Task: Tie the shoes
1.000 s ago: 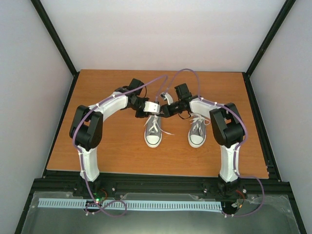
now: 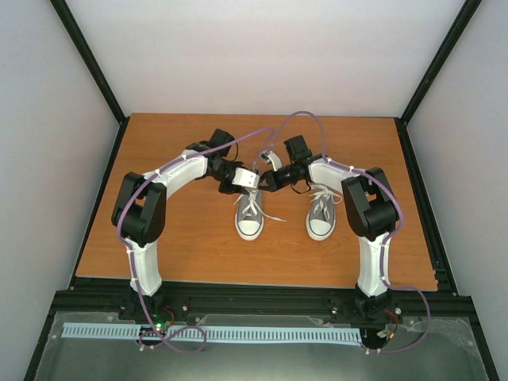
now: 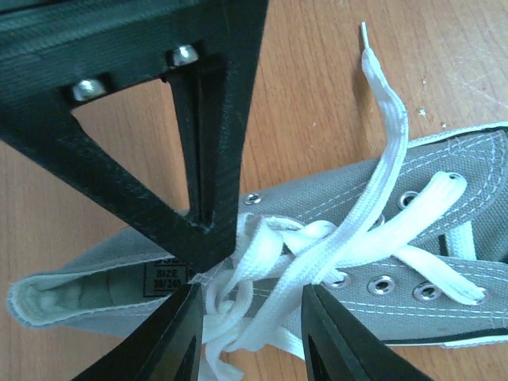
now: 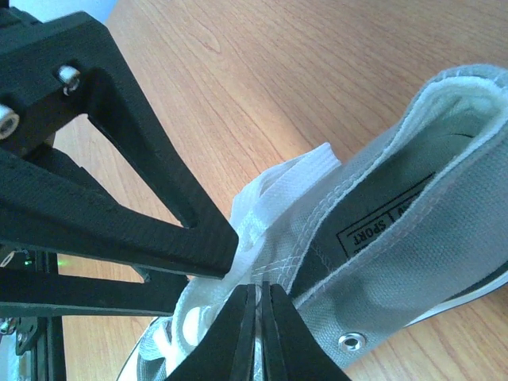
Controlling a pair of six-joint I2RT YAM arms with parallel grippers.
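Observation:
The left grey shoe [image 2: 249,216] stands with its toe to the front, both grippers meeting over its ankle opening. In the left wrist view, white laces [image 3: 349,246] cross its tongue and bunch around the other gripper's fingertips. My left gripper is part open, its fingers [image 3: 171,341] on either side of the bunched lace. My right gripper is shut, its fingers [image 4: 234,333] against each other; no lace shows clearly between them. One lace end [image 3: 385,103] sticks up loose. The right grey shoe [image 2: 321,214] stands apart, its white laces [image 2: 324,193] loose on top.
Both arms reach in from the sides, and their wrists nearly touch above the left shoe. Purple cables [image 2: 298,113] arch over the arms. Bare wooden table [image 2: 190,246] lies in front of and around the shoes.
The left gripper's white wrist part has shifted very slightly over the left shoe. The right arm and both shoes look unmoved.

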